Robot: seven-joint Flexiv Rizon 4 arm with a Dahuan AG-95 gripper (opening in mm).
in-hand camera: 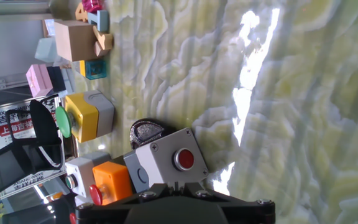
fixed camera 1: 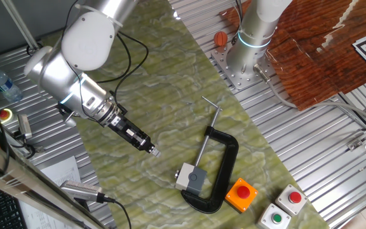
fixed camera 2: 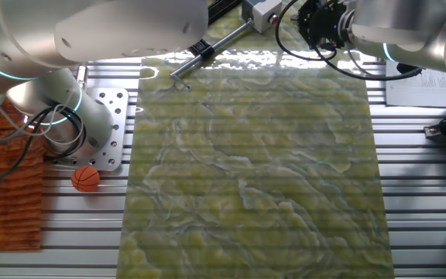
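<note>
My gripper (fixed camera 1: 155,152) points down and right over the green marbled mat, its narrow tips together with nothing showing between them. In the wrist view, the gripper shows at the bottom edge. Ahead of its tips stands a grey button box (in-hand camera: 165,163) with a red button (in-hand camera: 184,159) facing me. From above, this box (fixed camera 1: 191,177) sits in the lower end of a black C-clamp (fixed camera 1: 228,168), a short gap from the gripper. In the second exterior view, the gripper's tips are hard to make out near the top edge.
Beyond the clamp stand an orange box (fixed camera 1: 241,194) with a red button, a pale box (fixed camera 1: 292,198) with a red button and another (fixed camera 1: 275,217) with a green one. My arm's base (fixed camera 1: 241,64) and a small basketball (fixed camera 1: 220,39) are at the back. The mat's middle is clear.
</note>
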